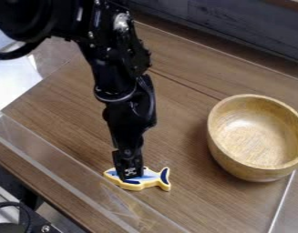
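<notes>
My black gripper [129, 167] reaches down from the top left, its fingertips low over a small flat toy fish [151, 178], white and blue with a yellow edge, lying on the wooden counter. The fingertips cover part of the fish's middle. The fingers are open; whether they touch the fish is hard to tell.
A round wooden bowl [252, 159] stands to the right of the fish. The counter [188, 73] is clear behind and between them. Its front edge runs along the lower left, with a dark cable beyond it.
</notes>
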